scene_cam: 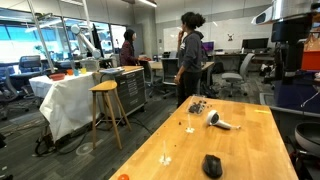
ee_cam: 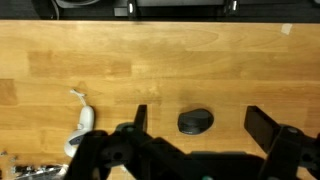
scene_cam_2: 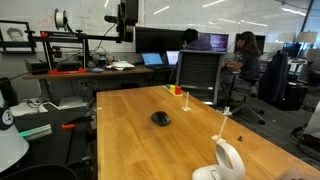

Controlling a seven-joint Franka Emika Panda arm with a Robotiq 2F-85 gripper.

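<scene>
My gripper hangs high over the wooden table [ee_cam: 150, 60], its two dark fingers spread wide and nothing held between them. Seen from above in the wrist view, a black computer mouse [ee_cam: 195, 121] appears in the gap, but it lies on the tabletop well below. The same mouse [scene_cam: 212, 166] is near one end of the table in exterior view 1, and the mouse [scene_cam_2: 160, 118] sits around the middle in exterior view 2. A white handheld device [ee_cam: 80, 132] with a thin stem rests toward the wrist view's left side.
A cluster of small dark and metallic items [scene_cam: 197, 106] lies near the white device in exterior view 1. An orange object [scene_cam: 124, 177] is at the near table edge. Much of the tabletop is bare. A person [scene_cam: 190, 60] stands beyond the table.
</scene>
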